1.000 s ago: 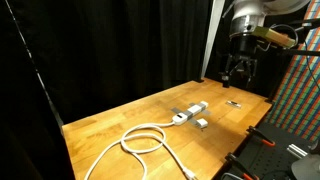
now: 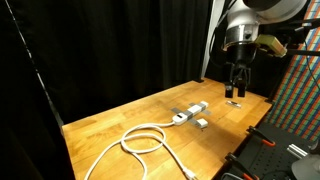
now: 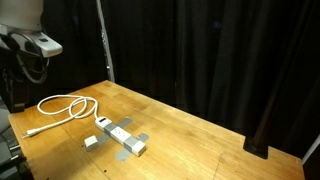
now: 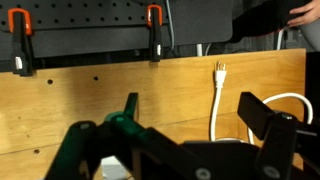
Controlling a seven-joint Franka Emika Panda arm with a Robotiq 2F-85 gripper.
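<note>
A white power strip [image 2: 191,113] lies on the wooden table, its white cord [image 2: 135,133] looped across the tabletop. Close to it sits a small white block [image 2: 201,123], also seen in exterior view 2 as a white block [image 3: 91,142]. The cord's plug [image 4: 220,72] rests near the table edge in the wrist view. My gripper [image 2: 236,93] hangs above the right part of the table, pointing down. In the wrist view the gripper is open, its fingers wide apart with table and part of the white cord visible between them and the plug just beyond.
Grey patches [image 3: 122,155] lie around the strip. A small light object [image 2: 232,103] is at the table's far right. Black rail with orange-marked clamps [image 4: 155,35] borders the table. Much of the wooden tabletop [image 3: 200,140] is clear.
My gripper has come down and a little left in exterior view 1, and its fingers now show pointing at the table. The strip, cord and block have stayed put.
</note>
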